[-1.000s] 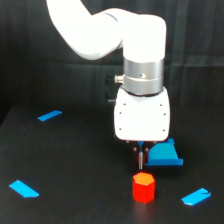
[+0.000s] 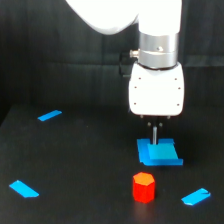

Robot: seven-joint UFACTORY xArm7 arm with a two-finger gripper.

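Note:
My gripper (image 2: 155,140) points straight down at the back edge of a blue piece (image 2: 161,154) on the dark table, right of centre. Its thin dark fingers look close together and overlap the top of the blue piece in this view. Whether they touch it, or have anything between them, is too small to tell. In front of the blue piece stands a red-orange hexagonal block (image 2: 144,187), apart from it and from the gripper.
Thin blue strips lie flat on the table: one at the back left (image 2: 50,115), one at the front left (image 2: 24,189), one at the front right (image 2: 196,197). The table's left middle is clear. A dark curtain hangs behind.
The gripper has moved back and a little right, from behind the red-orange block to the blue piece. More of the blue piece shows now. The red-orange block and the strips have not moved.

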